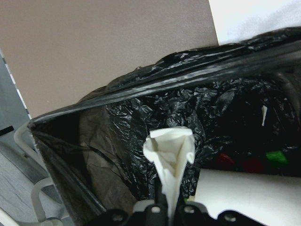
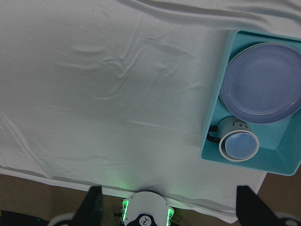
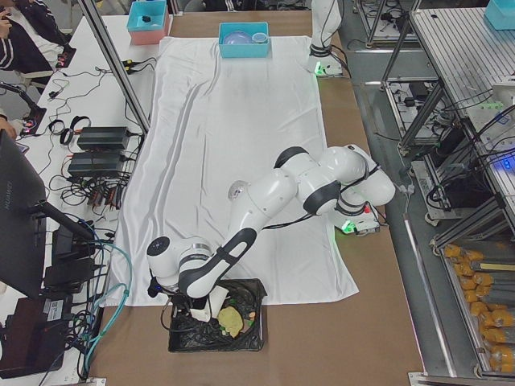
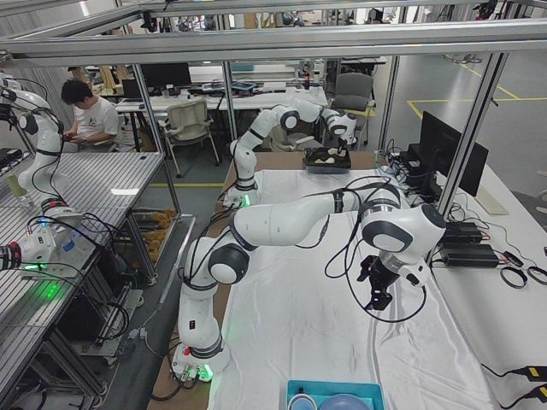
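My left gripper is down over a black bag-lined bin [image 3: 215, 342], shut on a white crumpled item [image 1: 167, 150], perhaps paper. Beside it in the bin lie a white cylinder [image 1: 247, 193], small red and green pieces, and a yellow round item [image 3: 231, 322]. My right gripper stands open above the white cloth, nothing between its fingers, near a teal tray [image 2: 209, 113] holding a blue plate [image 2: 261, 82] and a mug [image 2: 233, 136].
The white cloth [image 3: 233, 121] is largely clear between the bin and the tray. A dark monitor and cable clutter [image 3: 80, 185] line the left side of the left camera view.
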